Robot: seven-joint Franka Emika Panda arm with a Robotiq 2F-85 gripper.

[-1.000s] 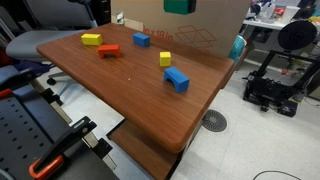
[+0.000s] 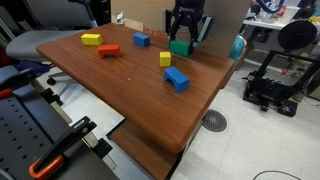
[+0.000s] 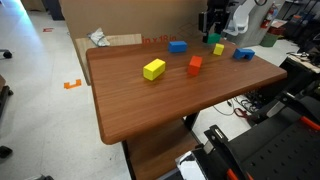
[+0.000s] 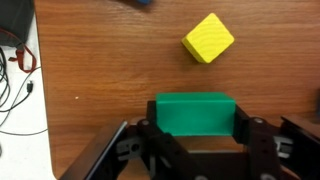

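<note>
Between the fingers of my gripper is a green block (image 4: 196,113), held low over the far right part of the wooden table. In exterior view 1 the green block (image 2: 180,47) appears at or just above the tabletop; I cannot tell whether it touches. A small yellow cube (image 4: 208,38) lies close by on the table, apart from the green block. The gripper (image 3: 213,34) points downward in exterior view 2, with its fingertips partly hidden by the block.
A blue arch-shaped block (image 2: 175,79) lies nearer the table's front right. Farther left are a blue block (image 2: 141,40), a red block (image 2: 108,51) and a yellow block (image 2: 92,39). The front middle of the table is clear.
The green block has come down with my gripper, from high above the table to about its surface. The other blocks have stayed put.
</note>
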